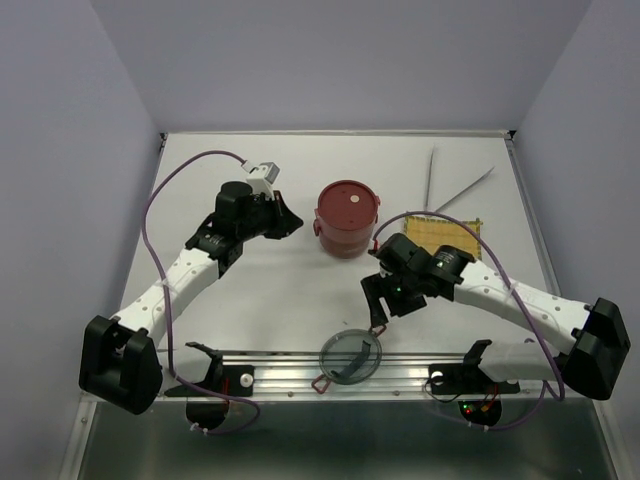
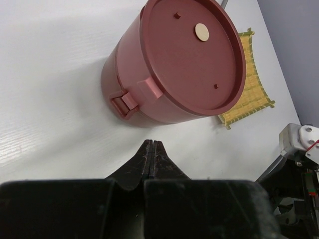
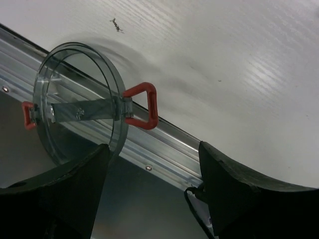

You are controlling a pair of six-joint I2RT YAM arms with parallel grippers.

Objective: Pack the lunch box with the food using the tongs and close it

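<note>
The maroon lunch box (image 1: pixel 347 215) stands upright at the table's centre, its lid (image 2: pixel 189 59) on and side latches visible. My left gripper (image 1: pixel 286 225) is shut at its left, apart from it, with nothing visible between its fingers. My right gripper (image 1: pixel 378 315) is open, low near the front edge. Beside it a clear lid with red handles (image 1: pixel 350 355) (image 3: pixel 142 122) lies tilted over the metal rail at the front edge, apart from the box.
A yellow bamboo mat (image 1: pixel 442 232) lies right of the box, with two thin metal sticks (image 1: pixel 465 192) behind it. The left of the table is clear. The metal rail (image 1: pixel 255 362) runs along the front.
</note>
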